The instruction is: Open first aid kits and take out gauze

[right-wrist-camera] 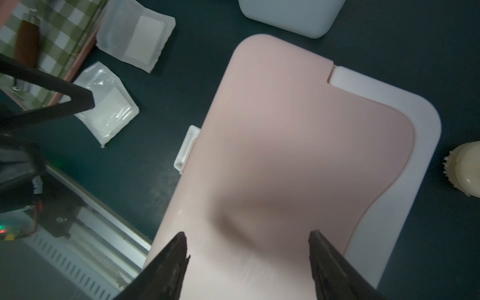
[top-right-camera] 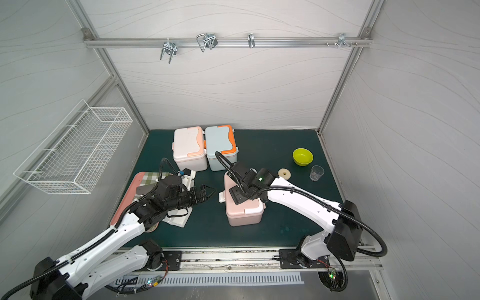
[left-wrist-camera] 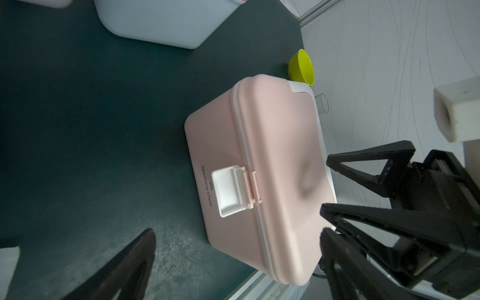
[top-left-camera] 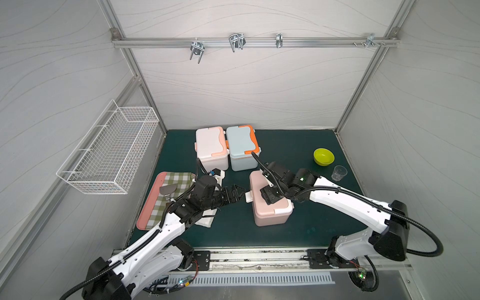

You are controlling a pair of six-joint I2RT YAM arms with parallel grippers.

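Observation:
A pink medicine chest [top-left-camera: 267, 212] stands at the front centre, lid down, with a white side latch [left-wrist-camera: 228, 192] sticking out from its side. My left gripper [top-left-camera: 235, 194] is open just left of it, holding nothing. My right gripper [top-left-camera: 270, 195] is over the lid, its fingers apart with only lid visible between them. Two clear packets, one being a white pad [right-wrist-camera: 112, 107], lie left of the chest in the right wrist view.
A pink-lidded box [top-left-camera: 210, 145] and a blue box [top-left-camera: 242, 145] stand behind. A pink tray [top-left-camera: 147, 210] with cloth and spatula lies left. A green bowl [top-left-camera: 323, 155], glass [top-left-camera: 339, 172] and ring-shaped item [top-right-camera: 284, 173] stand right.

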